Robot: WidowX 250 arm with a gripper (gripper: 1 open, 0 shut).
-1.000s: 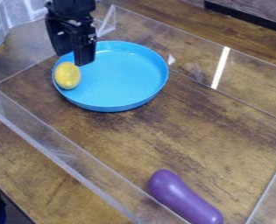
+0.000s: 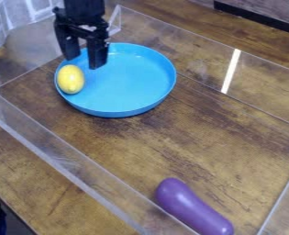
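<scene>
A black gripper (image 2: 82,53) hangs over the back left of a round blue plate (image 2: 132,84), its fingers apart with nothing visible between them. Below it, on the left side of the plate, lies a yellow oval object (image 2: 71,79). A purple eggplant-like object (image 2: 191,206) rests on the wooden table at the bottom right, away from the plate.
Clear plastic panels (image 2: 61,165) run along the left side, and another edge shows at the right. The wooden table (image 2: 172,147) is bare between the plate and the purple object.
The gripper has shifted slightly over the plate's back left. The yellow object, the plate and the purple object look unmoved.
</scene>
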